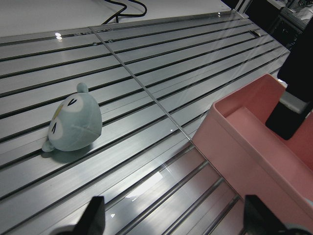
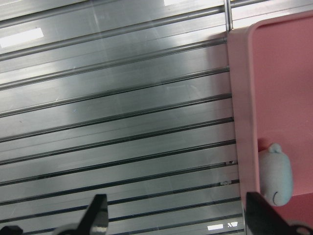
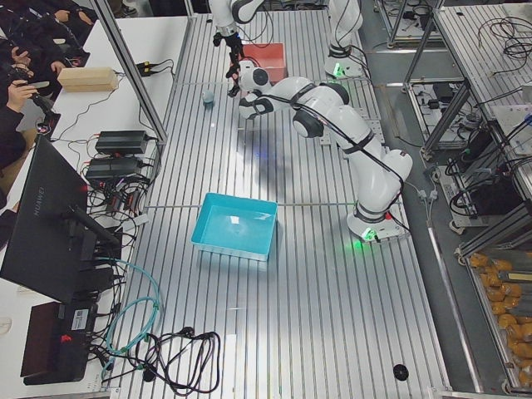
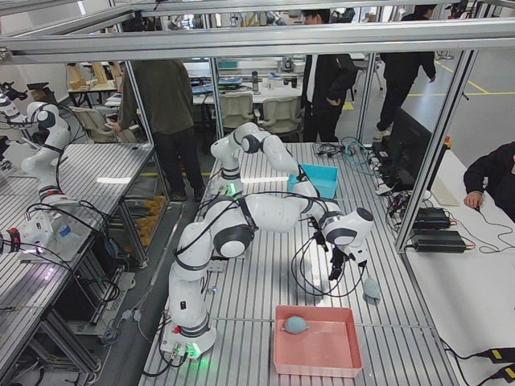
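Observation:
A pale blue plush toy (image 1: 73, 125) lies on the slatted table outside the pink bin (image 1: 230, 149), also seen beside it in the camera right view (image 4: 372, 289). A second plush (image 2: 275, 178) lies inside the bin along its wall. My left gripper is open above the table near the bin's side, with nothing between its fingers. My right gripper is open over the table and bin edge, its fingers empty. In both camera views the two grippers are close together and partly overlap.
An empty cyan bin (image 3: 234, 224) sits mid-table. A monitor (image 3: 46, 220), black boxes and cable coils line the side. Bare table (image 3: 291, 316) surrounds the cyan bin.

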